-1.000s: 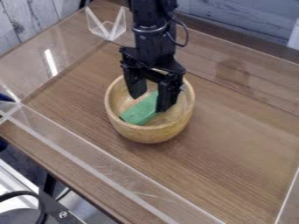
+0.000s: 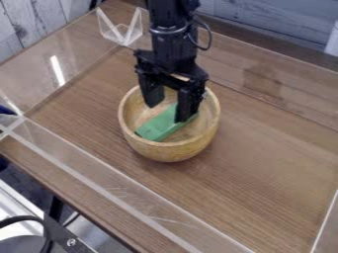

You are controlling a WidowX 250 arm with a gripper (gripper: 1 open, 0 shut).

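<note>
My black gripper (image 2: 169, 95) hangs from the top of the view over a round, pale wooden bowl (image 2: 172, 150), its two fingers spread apart and open, reaching down to the bowl's rear part. Inside the bowl lies a green oblong object (image 2: 161, 125), partly hidden by the gripper. I cannot tell whether the fingers touch it or the bowl.
The wooden tabletop (image 2: 251, 188) is largely clear around the bowl. A clear plastic item (image 2: 122, 28) stands at the back left. Dark cables (image 2: 53, 229) lie at the lower left edge.
The gripper has risen slightly over the bowl since about a second ago. The bowl and green object are nearly where they were.
</note>
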